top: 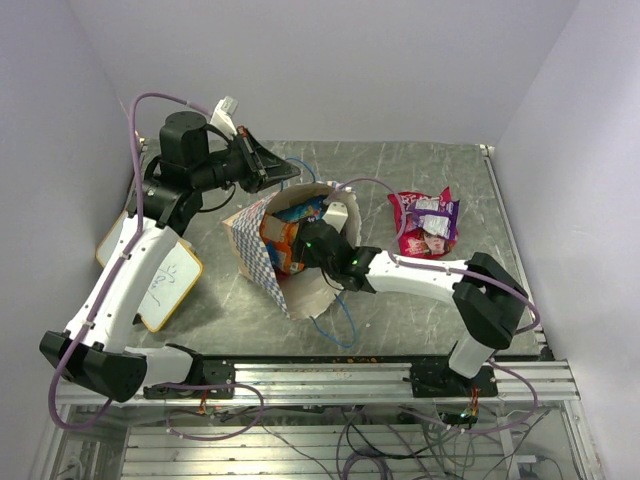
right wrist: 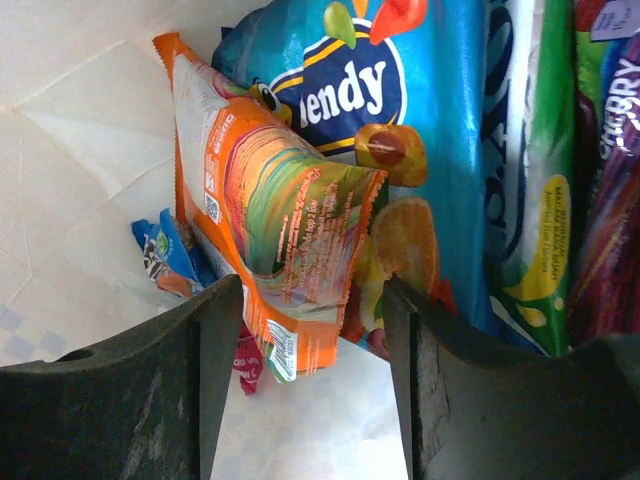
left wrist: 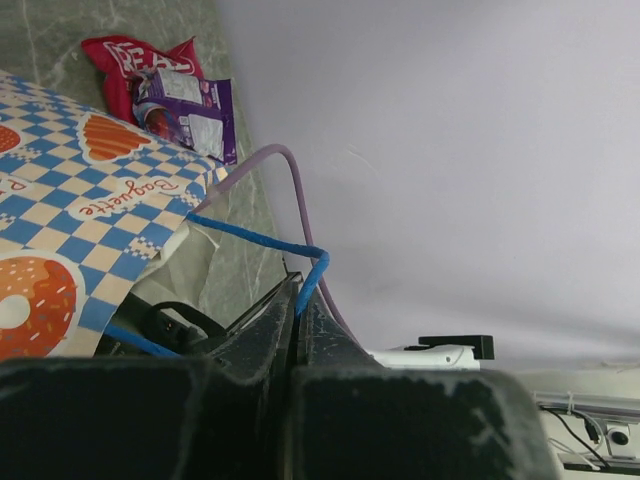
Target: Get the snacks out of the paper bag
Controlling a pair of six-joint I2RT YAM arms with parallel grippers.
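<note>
The paper bag (top: 260, 255), blue-and-white checked, lies with its mouth towards my right arm. My left gripper is shut on its blue handle (left wrist: 260, 239), up at the rim. Inside the bag my right gripper stands open, its fingertips either side of the near end of an orange packet (right wrist: 300, 225); whether they touch it I cannot tell. Right of that packet are a blue candy bag (right wrist: 440, 120), a green packet (right wrist: 545, 200) and a purple one (right wrist: 615, 220). A small blue wrapped sweet (right wrist: 165, 250) and a red one (right wrist: 246, 358) lie partly hidden at left.
A red snack bag (top: 415, 235) with a purple packet (top: 440, 218) on it lies on the table right of the paper bag. A whiteboard (top: 172, 285) lies at left under my left arm. Bare table surrounds the bag at the back and front right.
</note>
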